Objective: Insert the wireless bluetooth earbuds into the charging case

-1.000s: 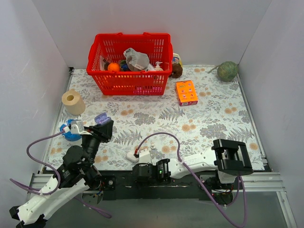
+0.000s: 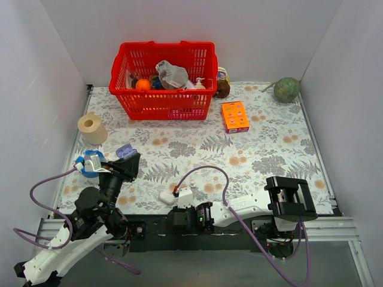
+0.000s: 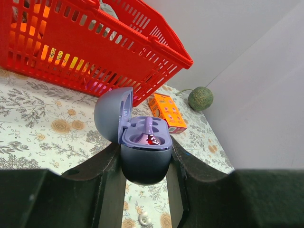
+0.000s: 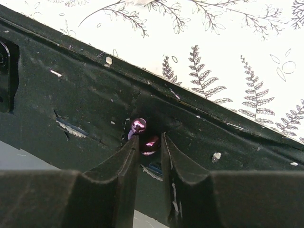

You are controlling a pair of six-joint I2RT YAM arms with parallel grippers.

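The purple charging case (image 3: 145, 154) is clamped in my left gripper, its rounded lid raised. One earbud (image 3: 148, 126) sits in the case, stem up; a dark hollow beside it looks empty. In the top view the case (image 2: 126, 151) is held above the left part of the table. Another earbud (image 4: 150, 143), purple and shiny, lies on the black strip at the table's front edge. My right gripper is down there with narrowly parted fingers (image 4: 124, 164) around that earbud, slight gaps showing beside it. Those fingertips are hard to make out in the top view.
A red basket (image 2: 164, 107) of goods stands at the back, an orange box (image 2: 235, 116) right of it. A beige roll (image 2: 92, 128) and a blue item (image 2: 91, 166) are near the left arm. A white object (image 2: 167, 197) lies near the front edge. The table's centre is clear.
The left arm has shifted slightly left and toward the front with the case. The right arm has moved only slightly, toward the right, over the front edge.
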